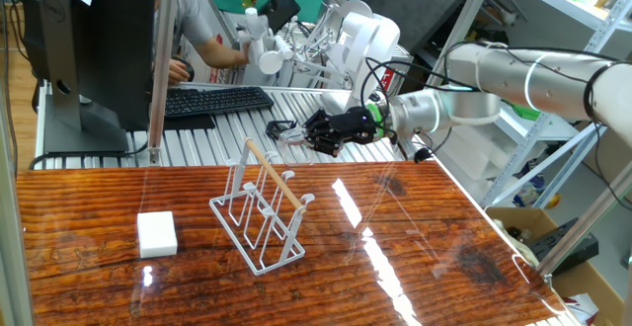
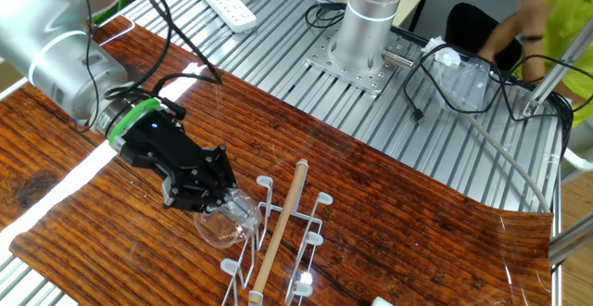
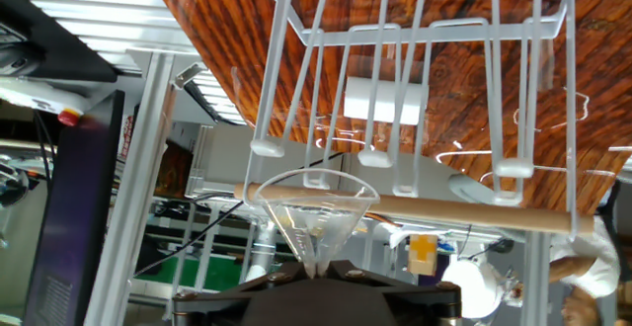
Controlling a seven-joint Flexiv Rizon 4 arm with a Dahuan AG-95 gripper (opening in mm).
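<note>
A clear glass [image 3: 314, 217] flares away from my gripper in the wrist view, its wide rim outward. The fingers are shut on its narrow end. Exterior view 2 has the gripper [image 2: 232, 197] above the table, with the see-through glass [image 2: 220, 227] beside a white wire rack [image 2: 301, 215]. This rack carries a wooden top bar [image 2: 280, 227] and several upright prongs with rounded tips. From exterior view 1, the gripper [image 1: 312, 133] appears beyond the rack [image 1: 259, 257]; the glass is hard to make out there. No glass shows on the rack's prongs.
A white block [image 1: 156, 234] lies on the wooden table [image 1: 89, 291] beside the rack. The table's right half is clear in exterior view 1. A monitor [image 1: 74, 69] and a keyboard [image 1: 219, 101] stand behind the table. Cables hang along the arm.
</note>
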